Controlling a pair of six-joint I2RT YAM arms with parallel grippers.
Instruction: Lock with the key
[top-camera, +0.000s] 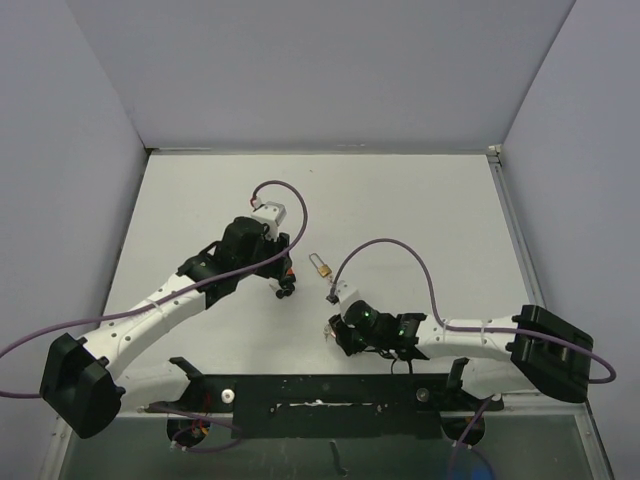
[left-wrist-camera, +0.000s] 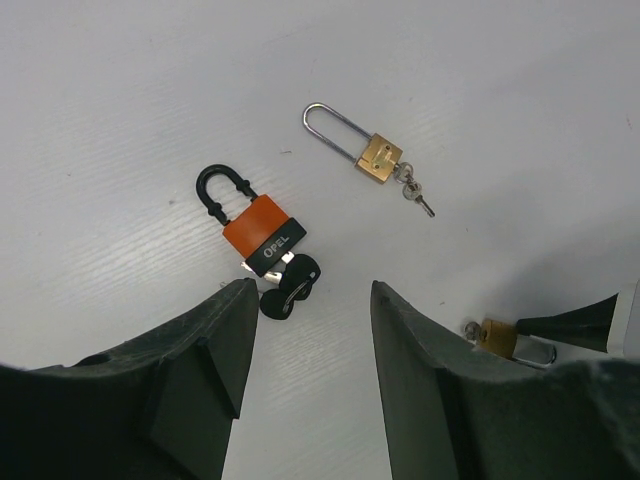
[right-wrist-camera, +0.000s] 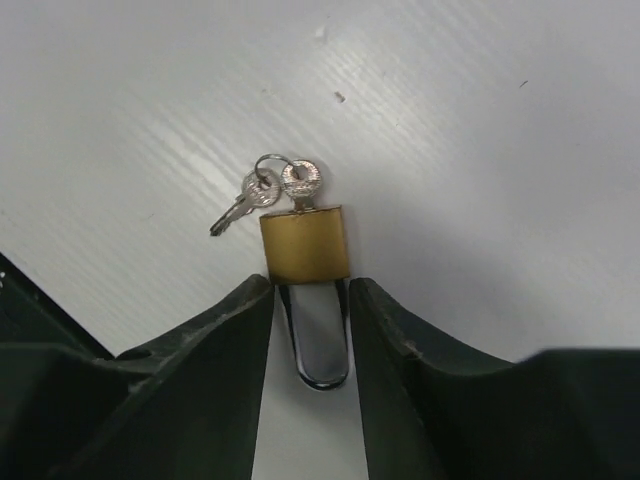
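A brass padlock (right-wrist-camera: 305, 244) lies on the table with two keys (right-wrist-camera: 258, 190) on a ring at its top, my right gripper close around its lower, silver part; whether it grips is unclear. The left wrist view also shows this padlock (left-wrist-camera: 498, 337) at the lower right. An orange OPEL padlock (left-wrist-camera: 255, 225) lies by black-headed keys (left-wrist-camera: 298, 278), below my left gripper, which is open and empty. A small brass padlock (left-wrist-camera: 378, 158) with a long shackle and keys (left-wrist-camera: 413, 189) lies higher up, also visible in the top view (top-camera: 322, 266).
The back and right of the white table (top-camera: 410, 200) are clear. Walls rise on three sides, and a dark strip runs along the front edge. Purple cables loop over both arms.
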